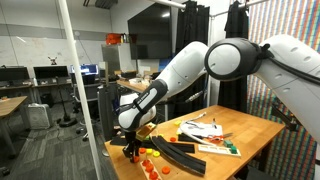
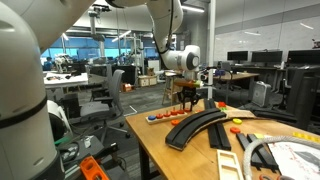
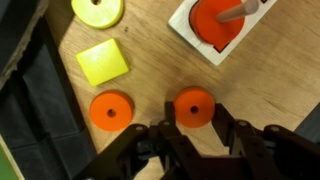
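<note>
In the wrist view an orange disc (image 3: pixel 194 107) with a small centre hole sits between the black fingertips of my gripper, which is shut on it. Just above it is the corner of a white base (image 3: pixel 184 25), carrying a red-orange ring (image 3: pixel 208 29) around a wooden peg (image 3: pixel 236 11). On the wood to the left lie another orange disc (image 3: pixel 111 111), a yellow square (image 3: pixel 102 62) and a yellow ring (image 3: pixel 98 11). From outside, the gripper (image 1: pixel 133 152) hangs low over the table's near-left end; its fingertips are too small there to read.
Dark curved track pieces (image 2: pixel 196 125) lie on the table (image 2: pixel 185 158) near the work area. A white tray (image 1: pixel 200 130) stands farther along. Black material (image 3: pixel 42 100) borders the wrist view's left side. Bare wood shows between the loose pieces.
</note>
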